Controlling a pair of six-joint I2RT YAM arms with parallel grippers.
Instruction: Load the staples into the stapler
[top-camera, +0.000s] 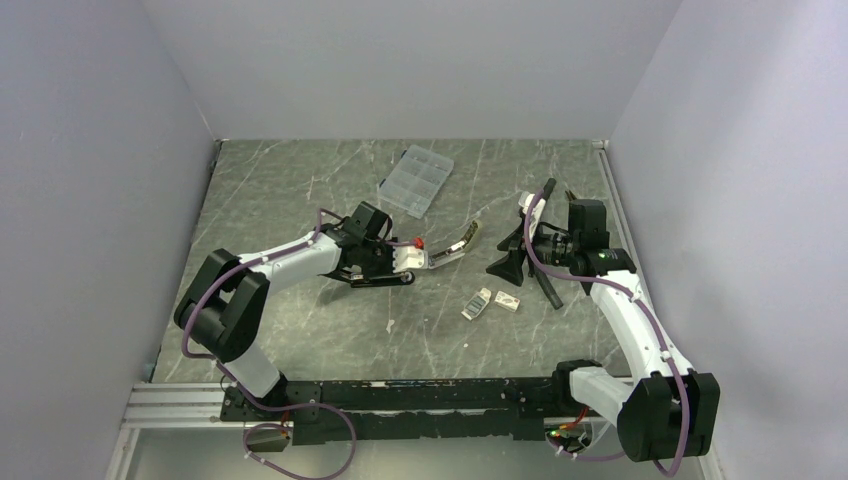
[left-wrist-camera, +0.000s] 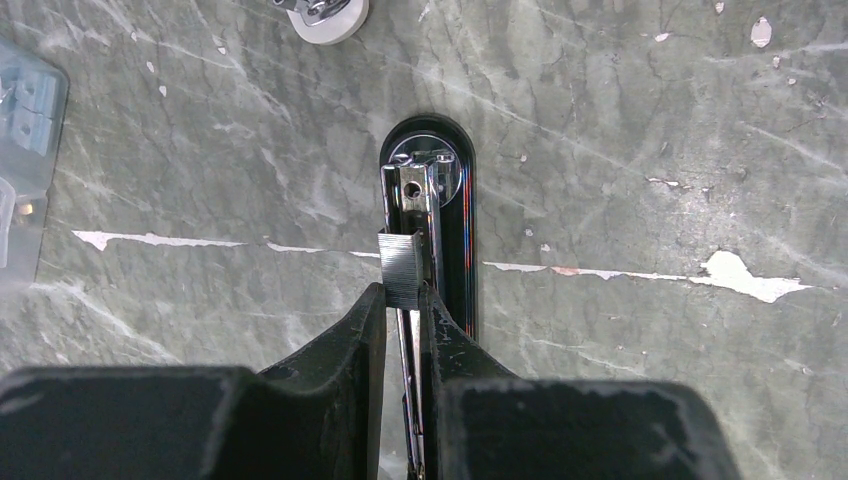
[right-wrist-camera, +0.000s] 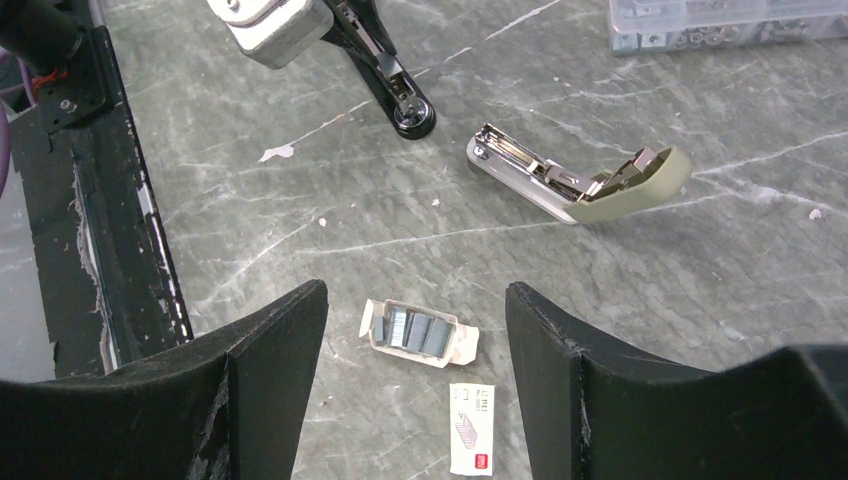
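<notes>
In the left wrist view a black stapler lies with its metal channel exposed. A short silver staple strip is over that channel, its near end between the tips of my left gripper. The fingers stand a strip's width apart; whether they grip it or have slackened cannot be told. From above, this gripper is over the stapler. My right gripper is open and empty, above an open box of staple strips.
A beige stapler lies opened out beside the black one. A small white box sits near the staple box. At the back is a clear compartment case. The front middle of the table is mostly clear.
</notes>
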